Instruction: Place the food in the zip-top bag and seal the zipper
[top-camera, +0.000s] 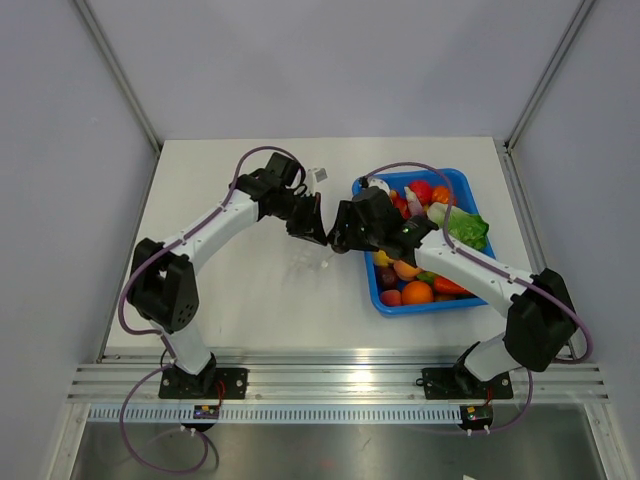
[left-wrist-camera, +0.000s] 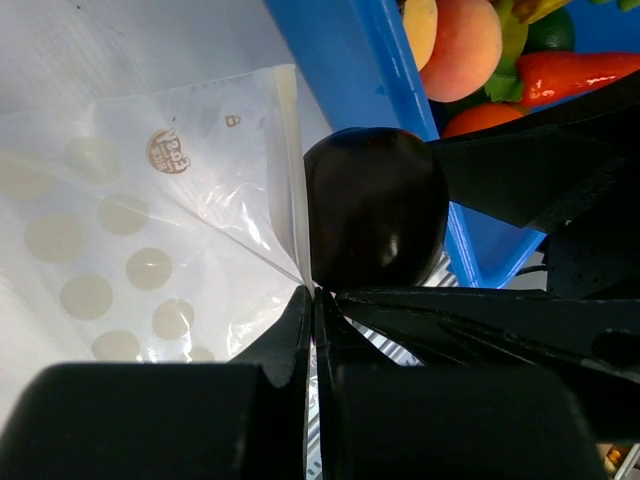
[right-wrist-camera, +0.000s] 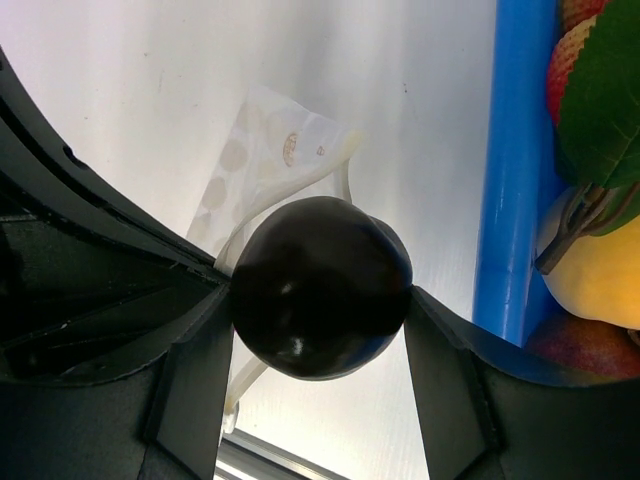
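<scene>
A dark, glossy round food item (right-wrist-camera: 320, 290), eggplant-like, is held by my right gripper right at the mouth of the clear zip top bag (left-wrist-camera: 150, 230), which has printed dots. My left gripper is shut on the bag's top edge, at the zipper strip (left-wrist-camera: 290, 160). The bag hangs tilted over the white board, with the dark item beside its opening; whether any of it is inside is hard to tell. In the top view both grippers meet near the middle, left of the bin.
A blue bin (top-camera: 420, 308) full of fruit and vegetables, including an orange (top-camera: 416, 292) and lettuce (top-camera: 460, 225), stands on the right, close beside the grippers. The white board (top-camera: 220, 310) is clear on the left and front.
</scene>
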